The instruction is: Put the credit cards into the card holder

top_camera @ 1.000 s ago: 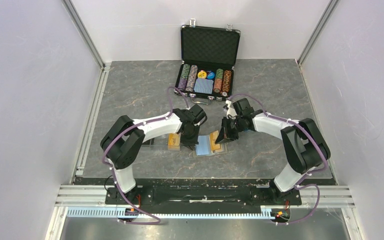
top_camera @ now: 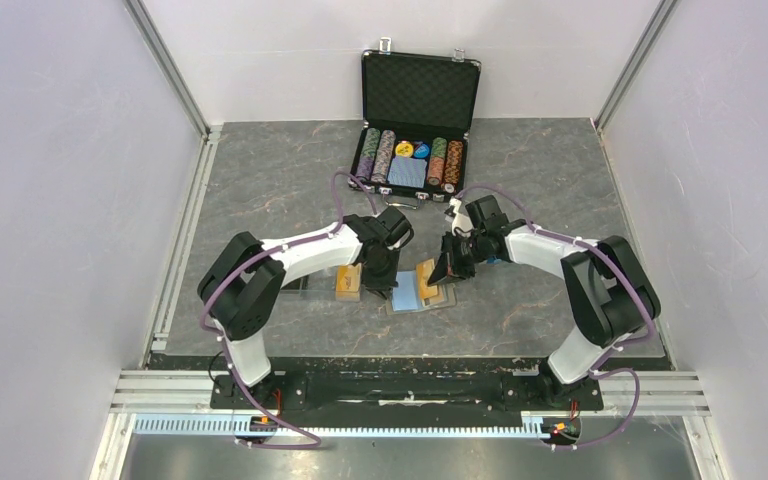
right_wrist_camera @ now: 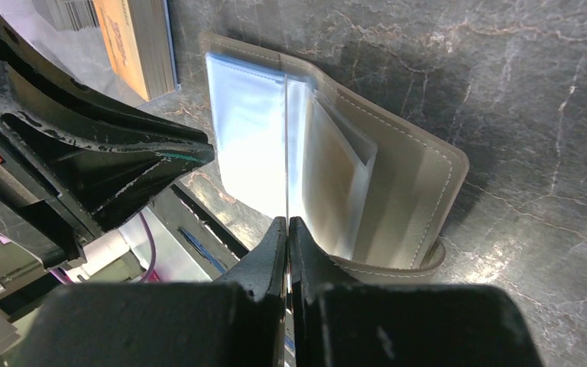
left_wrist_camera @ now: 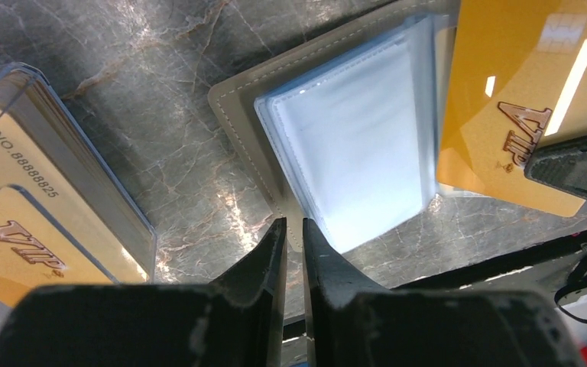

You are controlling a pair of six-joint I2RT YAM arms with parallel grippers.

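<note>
The card holder (left_wrist_camera: 256,145), taupe with stitched edges, lies open on the table; its clear bluish sleeves (left_wrist_camera: 351,138) are spread. My right gripper is shut on a gold card, which shows edge-on as a thin upright line in the right wrist view. That card stands over the holder near the sleeve fold; whether its lower edge is inside a sleeve I cannot tell. Just off the holder's near left corner is my left gripper, slightly open, with an empty narrow gap between its fingers.
A clear box of gold cards (left_wrist_camera: 38,183) stands left of the holder. At the back sits an open black case (top_camera: 415,125) of poker chips. The table right of the holder is bare except for a blue item partly under the right arm. Both grippers are close together at the holder.
The right arm and its card have barely shifted.
</note>
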